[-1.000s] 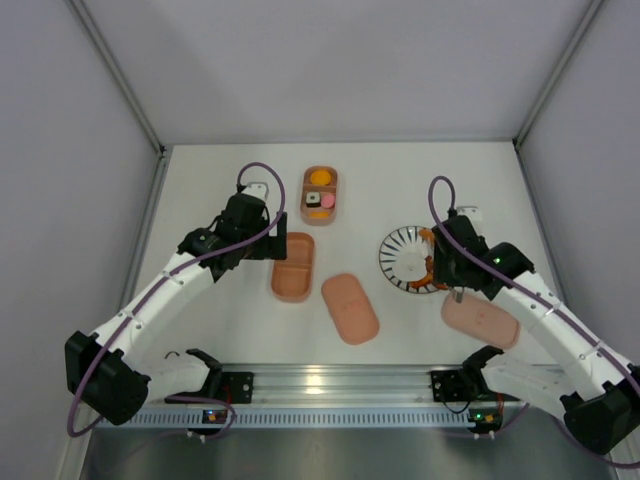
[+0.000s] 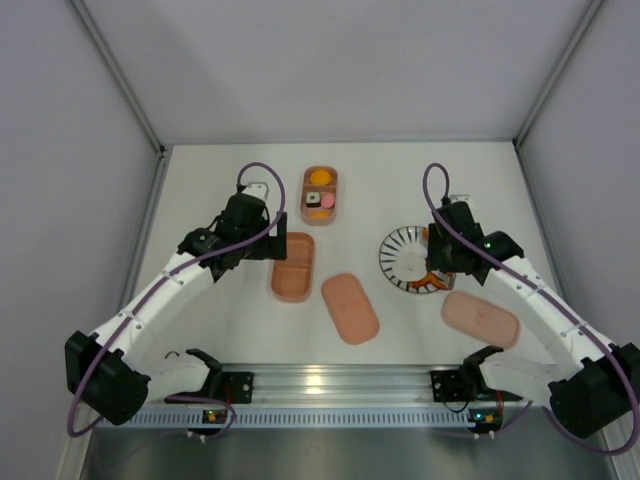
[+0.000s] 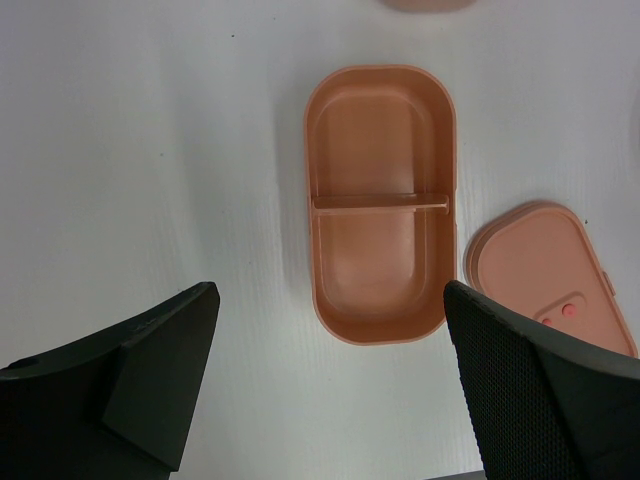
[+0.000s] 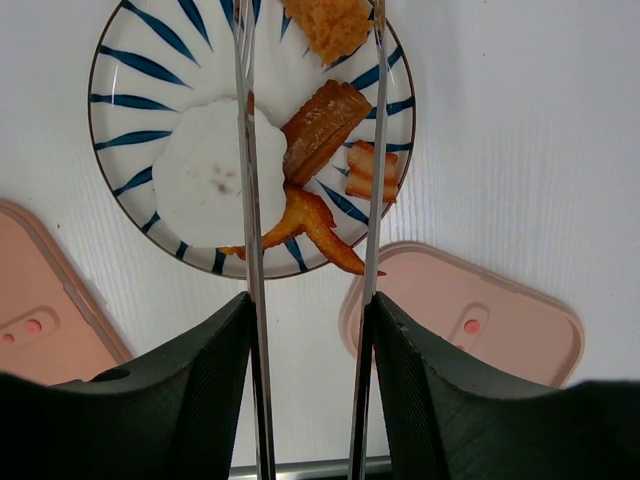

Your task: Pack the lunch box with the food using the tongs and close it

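Note:
An empty two-compartment lunch box [image 2: 293, 267] lies left of centre. Directly above it in the left wrist view is my left gripper, open and empty. Over the patterned round plate [image 2: 393, 250] my right gripper [image 2: 441, 262] holds long metal tongs [image 4: 250, 200], one arm against each finger, the arms apart. On the plate lie a white flat round food [image 4: 205, 180], a brown meat strip [image 4: 318, 125], a crumbed piece [image 4: 332, 25], a small layered piece [image 4: 361, 170] and an orange forked piece [image 4: 308, 222]. No food is visibly pinched by the tongs.
At the back stands a filled lunch box [image 2: 319, 195]. One pink lid [image 2: 350, 309] lies at the front middle, another lid [image 2: 481, 318] in front of the plate, below the right arm. The back right and left table areas are clear.
My right gripper has shifted slightly back and left over the plate's right side, and the arm has moved with it. The left arm, boxes, lids and plate have stayed put.

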